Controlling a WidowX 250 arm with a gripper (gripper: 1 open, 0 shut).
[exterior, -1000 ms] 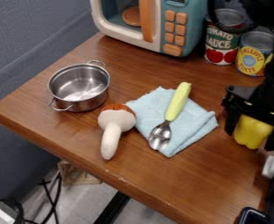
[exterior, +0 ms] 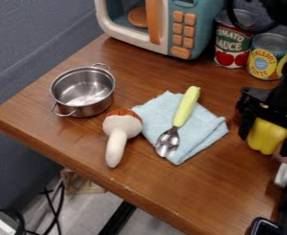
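Observation:
My black gripper [exterior: 268,112] reaches down at the right edge over a yellow object [exterior: 267,139], which sits low between or just under its fingers; whether it grips it is unclear. A light blue cloth [exterior: 202,139] lies mid-table with a yellow-green handled spoon [exterior: 182,114] across it. Left of it lie a mushroom-headed white toy [exterior: 116,145] and a steel pot [exterior: 83,92].
A toy microwave [exterior: 158,23] stands at the back, beside a tomato can [exterior: 231,49] and a yellow-labelled can [exterior: 267,64]. A black object fills the lower right. The wooden table's [exterior: 158,193] front-left area is clear.
The gripper has shifted very slightly, and the yellow object with it appears marginally moved. The other objects stay as they were.

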